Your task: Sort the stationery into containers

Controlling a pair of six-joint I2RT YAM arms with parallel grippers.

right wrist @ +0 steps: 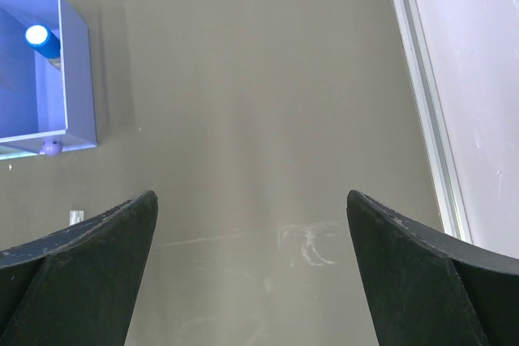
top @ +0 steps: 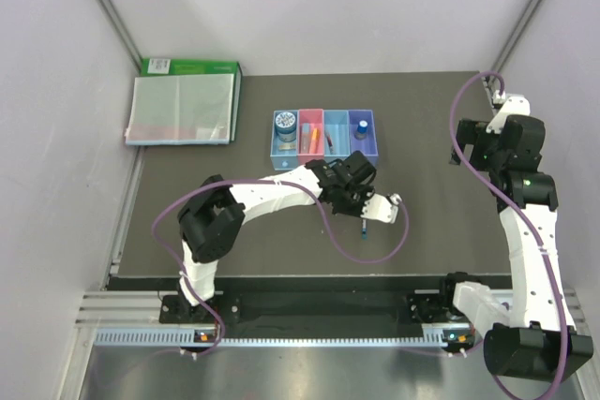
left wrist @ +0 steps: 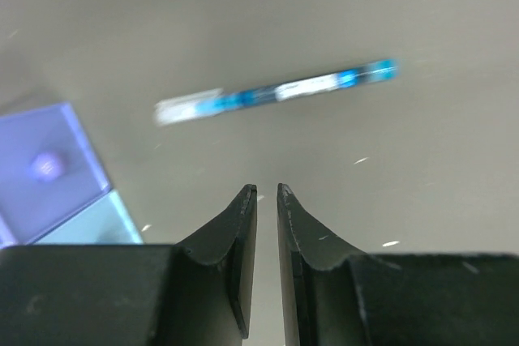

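A blue and white pen [left wrist: 308,87] lies on the grey table under my left gripper, which is shut with nothing visible between its tips; in the top view the left wrist [top: 356,189] covers part of the pen [top: 364,231]. Four coloured containers stand at the back centre: a light blue one with a round jar [top: 286,123], a pink one [top: 317,114] with sticks, another light blue one with a pen, and a purple one [right wrist: 77,87] with a blue bottle [right wrist: 40,38]. My right gripper is open and empty at the right side.
Folders [top: 178,110] lie at the back left. The right and front-left parts of the table are clear. White walls border the workspace, with a rail [right wrist: 418,70] along the right.
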